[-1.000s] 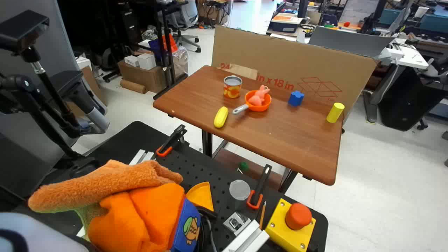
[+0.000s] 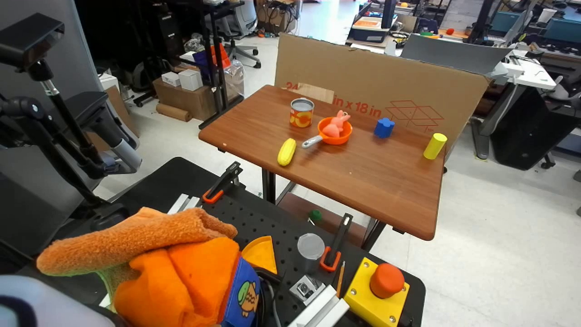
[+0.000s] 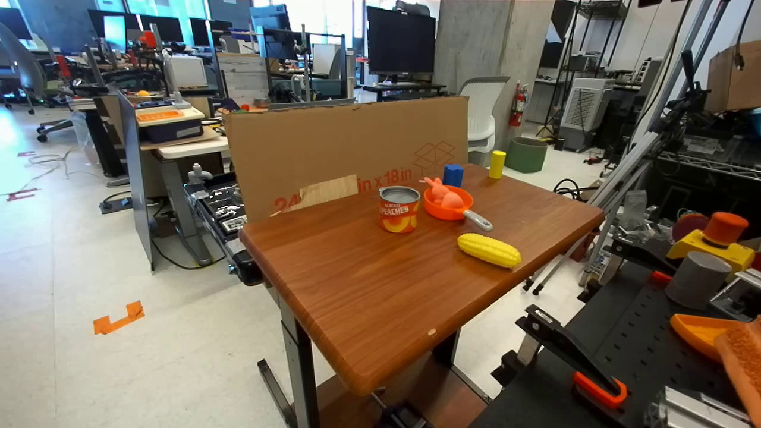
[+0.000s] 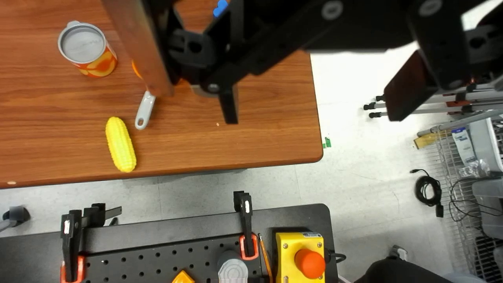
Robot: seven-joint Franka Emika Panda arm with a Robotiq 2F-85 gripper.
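In the wrist view my gripper stands open, its dark fingers [image 4: 229, 107] wide apart with nothing between them. Beneath it is the wooden table [image 2: 376, 188]. On that table are a peach can [image 2: 301, 112], a yellow corn cob [image 2: 286, 152] near the front edge, and an orange pan [image 2: 336, 140] with a grey handle. A pink rabbit-shaped toy [image 2: 336, 126] sits in the pan. Farther right are a blue block [image 2: 384, 128] and an upright yellow cylinder [image 2: 435, 146]. Gripper parts hide most of the pan in the wrist view.
A cardboard sheet [image 2: 354, 71] stands along the table's back edge. In front, across a gap, a black bench [image 4: 160, 245] carries clamps, a yellow box with a red button [image 4: 309, 264] and orange cloth [image 2: 179, 272]. The table's front right is clear.
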